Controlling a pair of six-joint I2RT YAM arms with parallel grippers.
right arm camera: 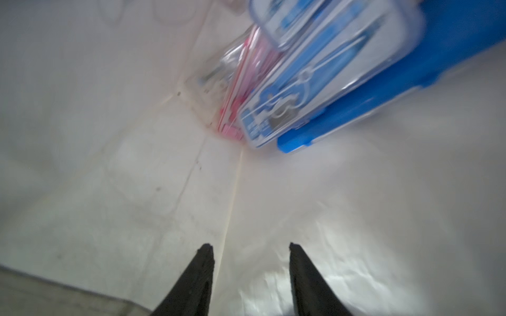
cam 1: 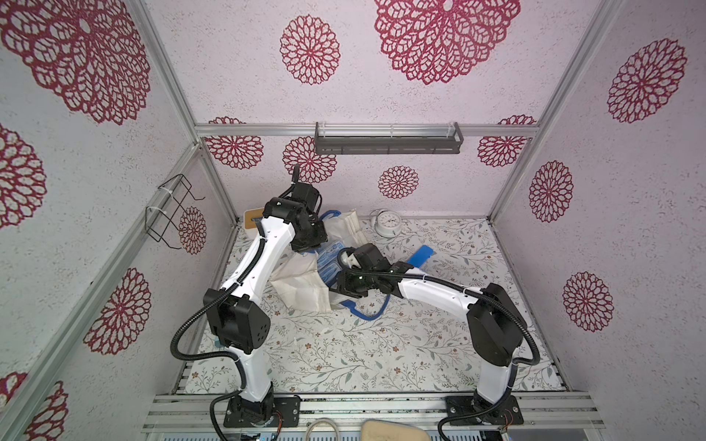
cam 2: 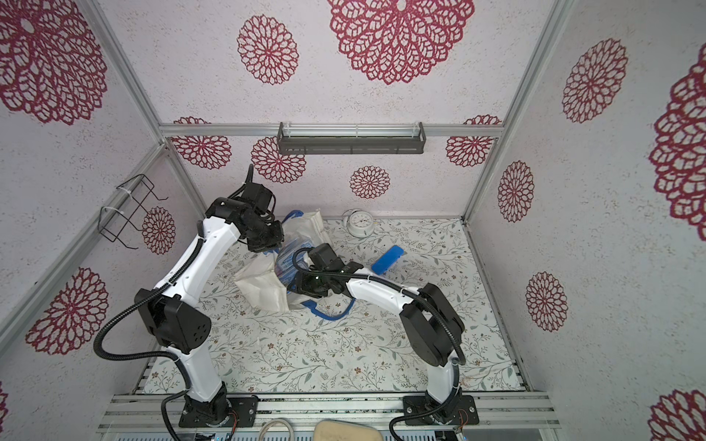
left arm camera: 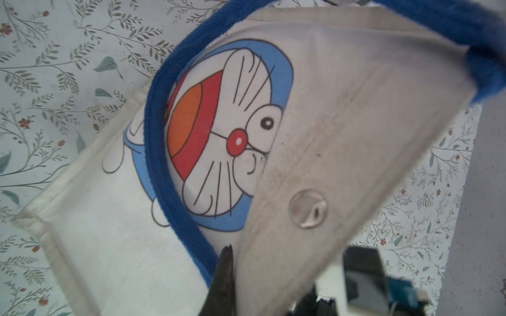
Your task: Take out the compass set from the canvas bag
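Observation:
The white canvas bag (cam 1: 301, 290), printed with a cartoon face and trimmed with blue straps, lies opened on the table's left-middle. My left gripper (cam 1: 312, 246) is shut on the bag's canvas edge, which rises across the left wrist view. My right gripper is part open at the bag's mouth, nothing between its fingers. The blurred right wrist view shows the bag's inside: a clear-lidded compass set (right arm camera: 311, 79) with blue tools, pink items (right arm camera: 237, 94) and a long blue case (right arm camera: 369, 89).
A white clock (cam 1: 387, 222) stands at the back, and a blue object (cam 1: 420, 255) lies right of the bag. A shelf (cam 1: 388, 143) hangs on the back wall. The front and right of the table are clear.

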